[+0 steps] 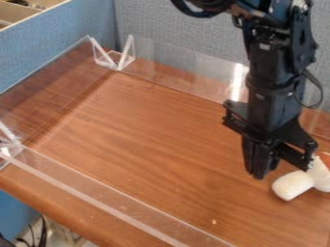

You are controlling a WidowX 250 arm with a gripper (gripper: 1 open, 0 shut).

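Note:
My black gripper (261, 164) hangs at the right over the wooden table (142, 145), fingers pointing down and shut, with nothing seen between them. A white cylindrical object (294, 184) lies on the table just right of and below the fingertips, running up to the right edge of the view, where a bit of orange shows behind it and the arm partly hides it.
Clear plastic walls edge the table, with white corner brackets (114, 56) at back left and left. Blue-grey partitions (168, 29) stand behind and to the left. The middle and left of the table are clear. Cables lie below the front left edge.

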